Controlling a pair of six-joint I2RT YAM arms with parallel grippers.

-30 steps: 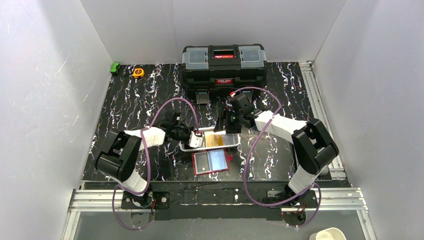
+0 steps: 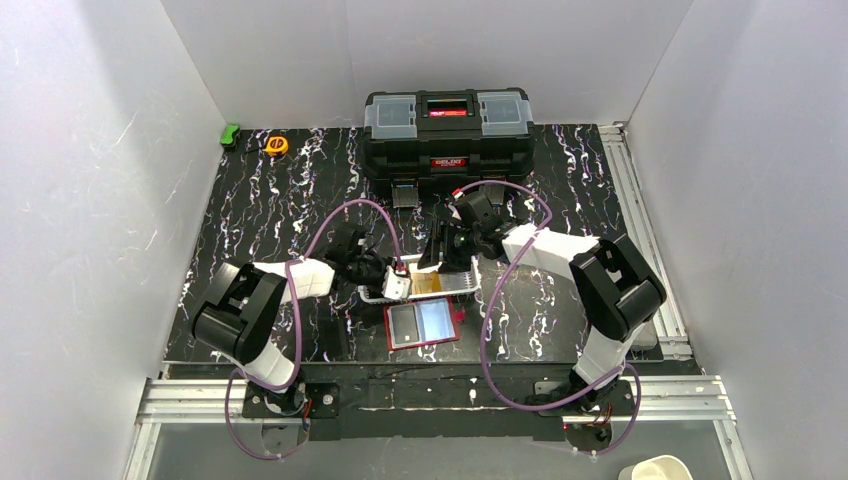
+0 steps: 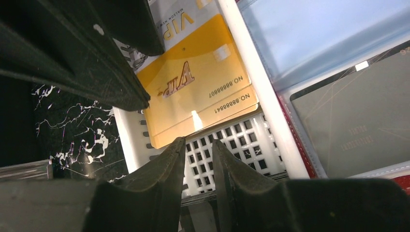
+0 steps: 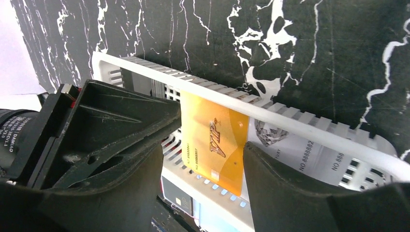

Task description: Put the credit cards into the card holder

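Gold VIP cards (image 3: pixel 203 87) lie flat in a white slotted basket (image 2: pixel 473 291), slightly offset, with silver-white cards (image 4: pixel 290 154) beside them. My right gripper is part open above the gold card (image 4: pixel 215 140), a fingertip near each side of it, nothing clearly held. At the basket's left part, my left gripper stands open a little, its gap empty over the bare grid next to the gold cards. The red-edged card holder (image 2: pixel 422 343) lies open in front of the basket; its left pocket looks grey, its right pocket pale blue.
A black toolbox (image 2: pixel 448 140) stands behind the basket. An orange tape roll (image 2: pixel 276 146) and a green object (image 2: pixel 230 135) sit at the back left. Both grippers are close together over the basket. Clear table lies to either side.
The right gripper has moved left and a little forward over the gold cards. My left gripper has shifted only slightly to the right. Basket and card holder stay where they were.
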